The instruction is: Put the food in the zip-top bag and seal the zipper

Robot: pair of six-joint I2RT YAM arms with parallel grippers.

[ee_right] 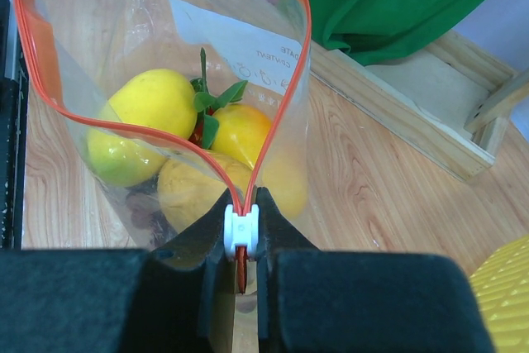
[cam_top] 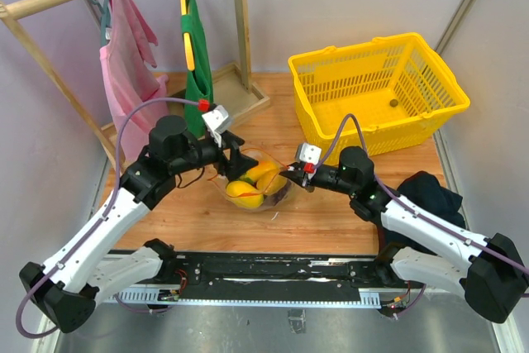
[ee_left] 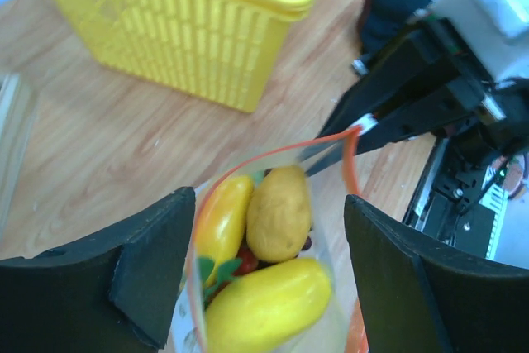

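The clear zip top bag (ee_right: pixel 132 142) stands on the table with its orange-rimmed mouth gaping. Inside lie a yellow-green fruit (ee_right: pixel 153 103), a yellow-orange fruit with green leaves (ee_right: pixel 244 131) and a tan round one (ee_left: pixel 278 212); a darker item low in the bag is unclear. My right gripper is shut on the bag's mouth edge at the white zipper slider (ee_right: pixel 241 231). At the opposite side of the bag, my left gripper stands open, its fingers (ee_left: pixel 136 270) apart with the bag's mouth in view between them; whether they touch it I cannot tell.
A yellow basket (cam_top: pixel 380 126) stands behind on the right. Pink (cam_top: pixel 128 64) and green (cam_top: pixel 198 55) clothes hang from a wooden rack at the back left. Dark cloth (cam_top: pixel 430 204) lies beneath the right arm. Bare table shows in front of the bag.
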